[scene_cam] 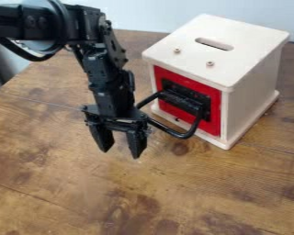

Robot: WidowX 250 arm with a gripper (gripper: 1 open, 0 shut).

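Note:
A pale wooden box [248, 83] with a slot in its top stands at the right, its red front panel [167, 77] carrying a black latch with a looped black bar [184, 133]. My black gripper [118, 139] hangs over the wooden table [88, 197], left of and in front of the box, its two fingers apart with nothing between them. The bar passes just behind and beside the gripper; whether they touch I cannot tell.
Bare table spreads across the front and left of the view. A pale wall shows at the back left beyond the table's edge.

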